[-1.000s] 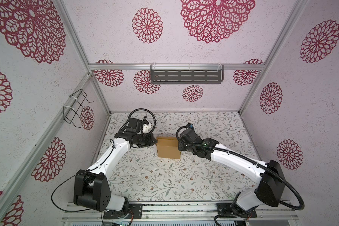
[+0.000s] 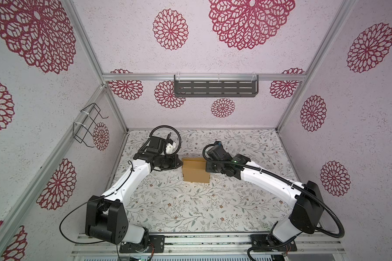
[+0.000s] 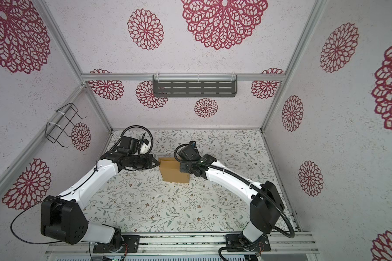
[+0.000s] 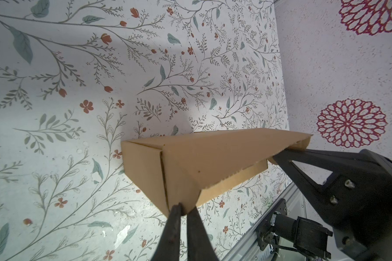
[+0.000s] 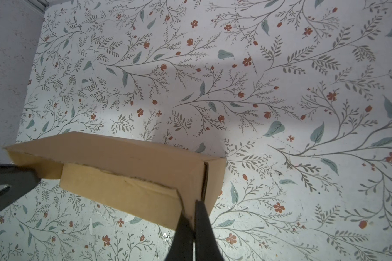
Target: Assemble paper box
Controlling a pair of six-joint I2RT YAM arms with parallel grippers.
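Observation:
A brown paper box [image 2: 196, 174] stands on the table between both grippers, its top open toward the back. My left gripper is shut on the upper edge of the box's left end, cardboard showing between its fingertips. At the opposite end, my right gripper is shut with its fingertips against the box's upper edge; whether cardboard lies between them is hard to see. A narrow gap runs between layers at each end of the box, beside the fingers. The box's bottom is hidden from every view.
The flower-patterned table [image 2: 174, 208] is clear around the box. A grey shelf [image 2: 216, 89] hangs on the back wall and a wire rack [image 2: 86, 124] on the left wall, both far from the arms.
My right arm has shifted slightly leftward and its gripper has turned a little at the box's right end. The box has moved only very slightly right; the left arm is nearly still.

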